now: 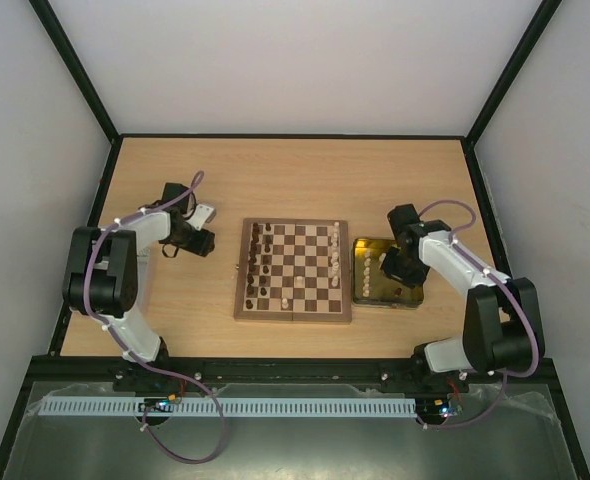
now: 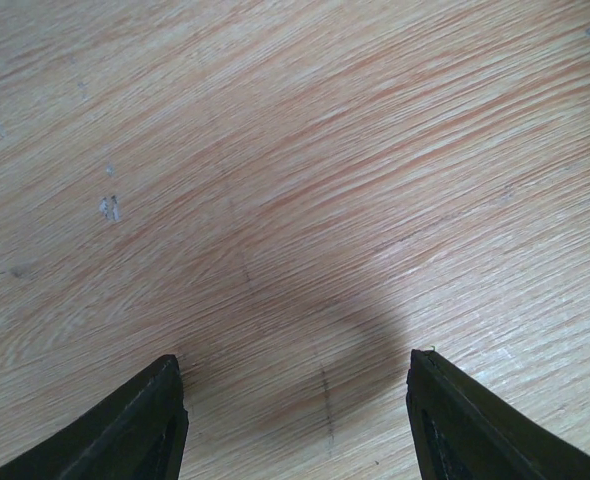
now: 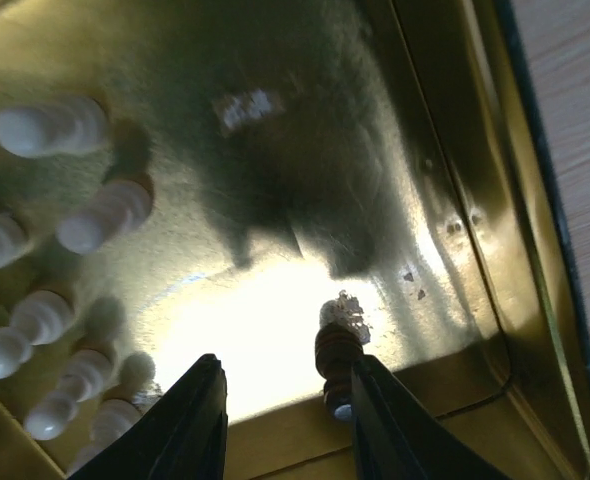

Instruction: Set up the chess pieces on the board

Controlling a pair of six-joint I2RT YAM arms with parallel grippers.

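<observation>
The chessboard (image 1: 293,270) lies mid-table, with dark pieces (image 1: 251,268) along its left side and white pieces (image 1: 335,262) in a column at its right. Two white pieces stand further in, one being a white piece (image 1: 285,303) near the front edge. Over the brass tray (image 1: 388,303) my right gripper is open, holding nothing. A dark piece (image 3: 337,355) stands in the tray near its right fingertip, partly hidden by that finger. Several white pieces (image 3: 105,215) fill the tray's other side. My left gripper is open above bare wood, nothing between its fingers.
Bare table (image 1: 305,180) stretches behind the board, and more free wood lies between the left arm and the board. The tray's raised wall (image 3: 520,215) runs close beside the right gripper. A pale object under the left arm is mostly hidden.
</observation>
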